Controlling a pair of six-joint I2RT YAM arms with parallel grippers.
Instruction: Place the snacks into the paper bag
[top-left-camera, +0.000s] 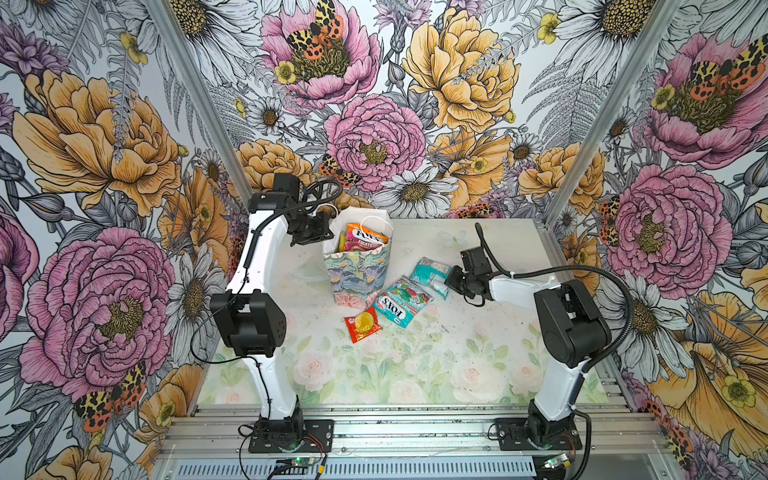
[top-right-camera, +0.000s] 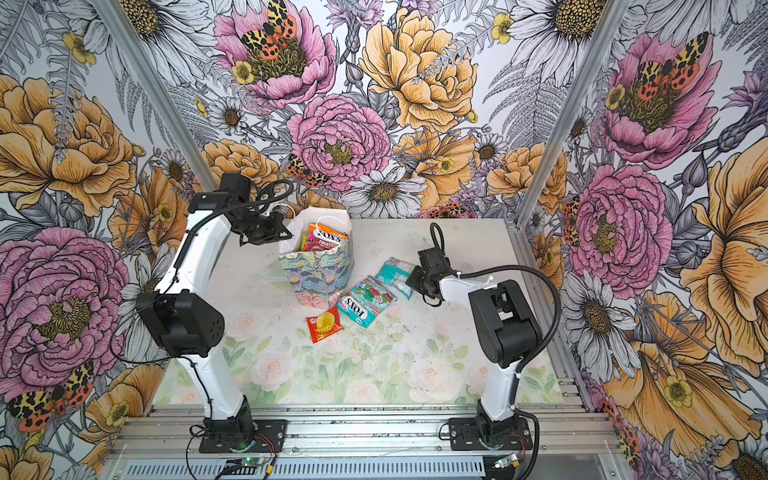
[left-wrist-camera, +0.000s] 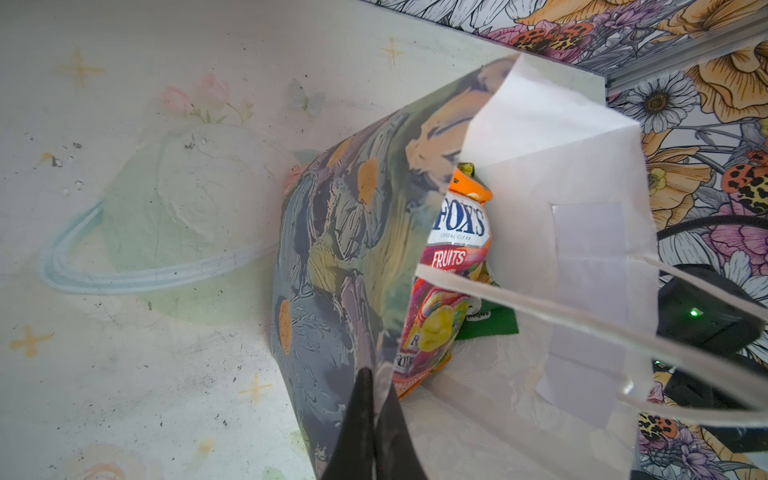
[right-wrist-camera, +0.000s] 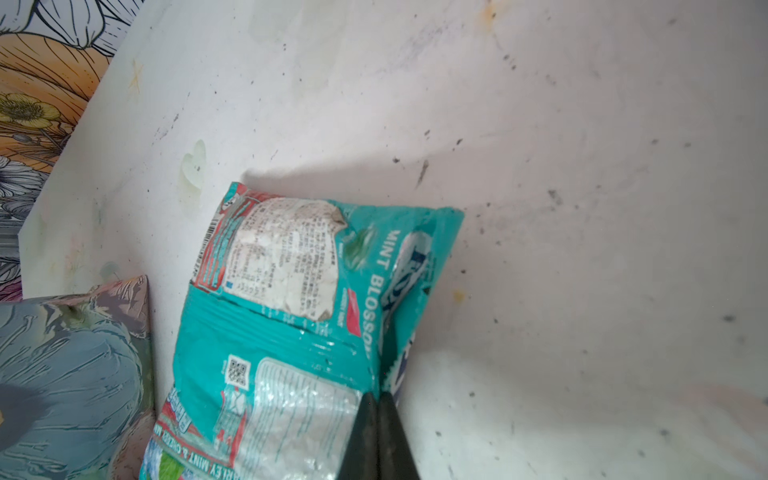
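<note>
The flower-printed paper bag (top-left-camera: 357, 273) stands upright at the back left of the table, with a red Fox's fruits packet (left-wrist-camera: 449, 272) inside. My left gripper is shut on the bag's rim. Right of the bag lies a teal Mint Blossom packet (right-wrist-camera: 296, 312); its near end meets another teal Fox's packet (top-left-camera: 397, 302). Over the Mint Blossom packet's edge, my right gripper is shut, with nothing visible between its fingers. A small red-orange packet (top-left-camera: 363, 325) rests in front of the bag.
A white handle loop (left-wrist-camera: 576, 320) arches over the bag's opening. Bare table (top-left-camera: 448, 360) spreads across the front and the right side. Patterned walls enclose the back and sides.
</note>
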